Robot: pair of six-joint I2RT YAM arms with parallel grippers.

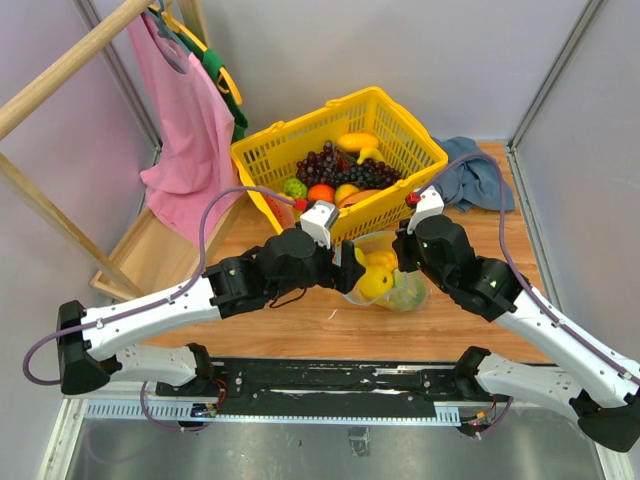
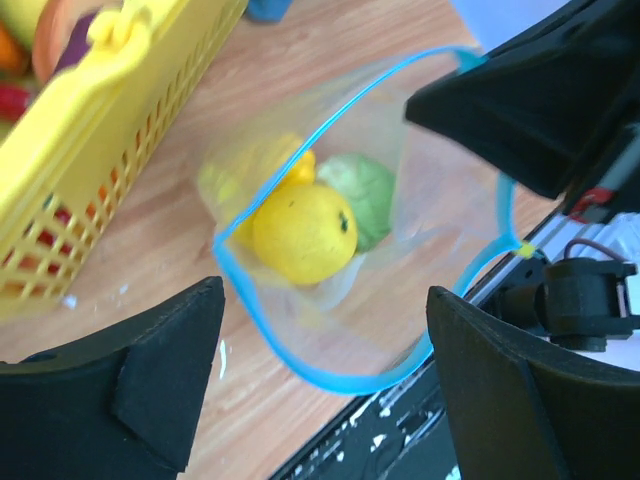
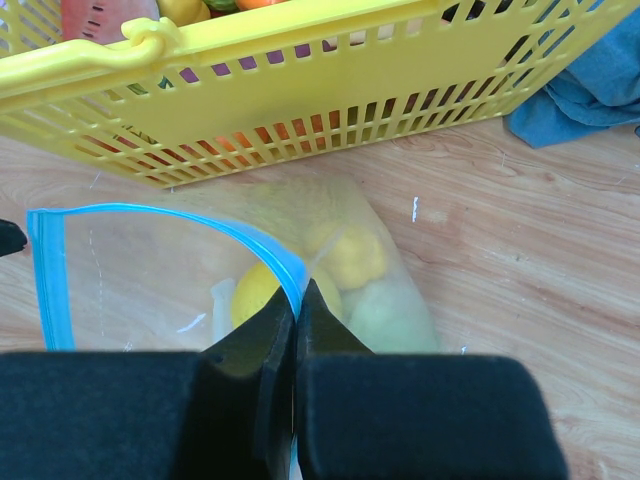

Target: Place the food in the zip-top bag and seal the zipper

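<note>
The clear zip bag lies on the wood surface, holding yellow round food, another yellow piece and a green item. Its blue zip edge stands open in both wrist views. My right gripper is shut on the blue bag edge at one side. My left gripper is open above the bag's mouth, to the left of the right gripper in the top view, with the bag's blue edge between its fingers.
The yellow basket full of fruit stands just behind the bag. A blue cloth lies at back right, and a wooden rack with garments is at left.
</note>
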